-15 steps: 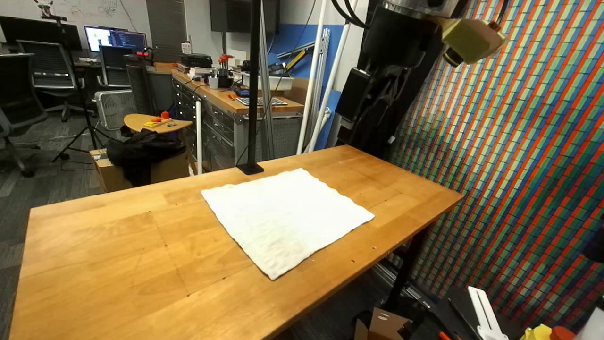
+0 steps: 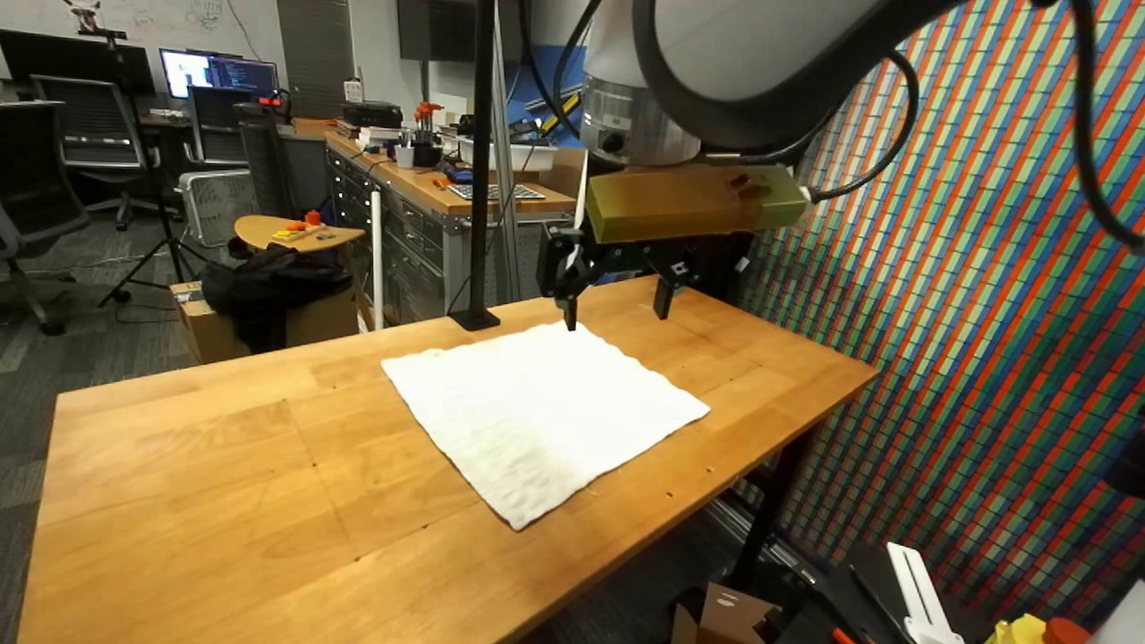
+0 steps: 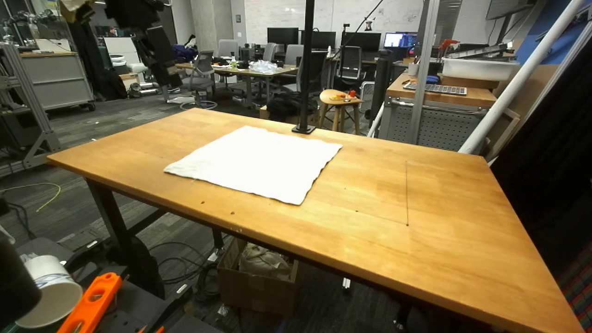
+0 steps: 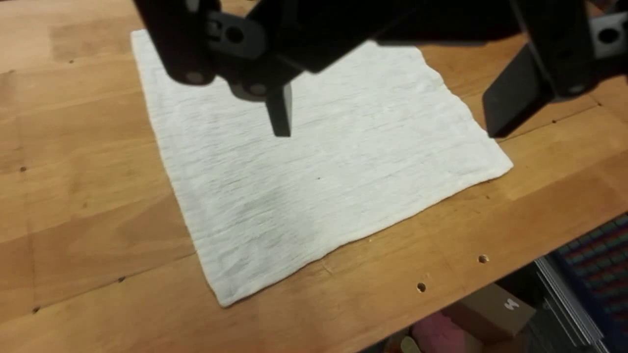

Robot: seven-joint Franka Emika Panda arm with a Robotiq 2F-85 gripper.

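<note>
A white cloth point(image 2: 542, 413) lies flat and spread out on the wooden table, its edges slightly wavy. The second exterior view shows the same cloth point(image 3: 255, 166) left of the table's middle. Over the cloth's far right side in the first exterior view hangs my gripper point(image 2: 617, 309), apart from the tabletop. In the wrist view the gripper is open, its fingers wide apart and only cloth and table visible below them. One fingertip point(image 4: 281, 114) appears over the cloth, the other near its right edge. The gripper's upper parts hide some of the cloth's far side.
Bare wood surrounds the cloth on the table point(image 2: 193, 483). A black post point(image 2: 483, 215) rises from the back edge, close to the cloth. A colorful patterned curtain point(image 2: 998, 322) hangs beyond the table's right side.
The arm has come left and forward from the far right, and the gripper now hangs over the cloth's far side with its fingers pointing down. The cloth has not moved.
</note>
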